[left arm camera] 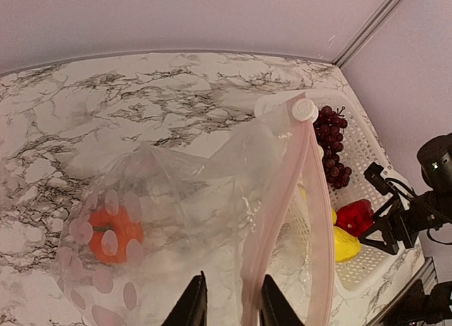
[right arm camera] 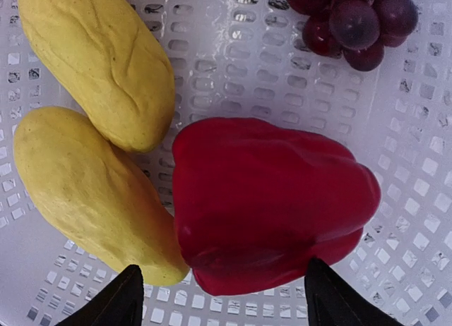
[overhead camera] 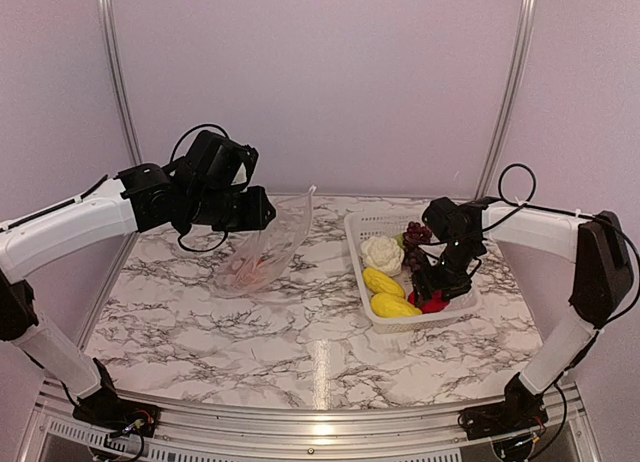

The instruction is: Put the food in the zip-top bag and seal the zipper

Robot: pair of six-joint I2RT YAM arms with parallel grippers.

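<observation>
The clear zip bag [overhead camera: 262, 257] stands on the left of the table, a reddish item inside it [left arm camera: 116, 234]. My left gripper is at its upper edge; the fingers look close, with bag film by the right one. My right gripper is low in the basket, fingers apart around the near side of a red pepper [right arm camera: 268, 199]. Beside the pepper lie two yellow items [right arm camera: 95, 185], with grapes [right arm camera: 353, 22] behind. A cauliflower [overhead camera: 381, 254] is also in the basket.
The white perforated basket [overhead camera: 355, 232] fills the right middle of the table. Bare marble [overhead camera: 230, 352] lies in front of the bag. Walls bound the table at back and sides.
</observation>
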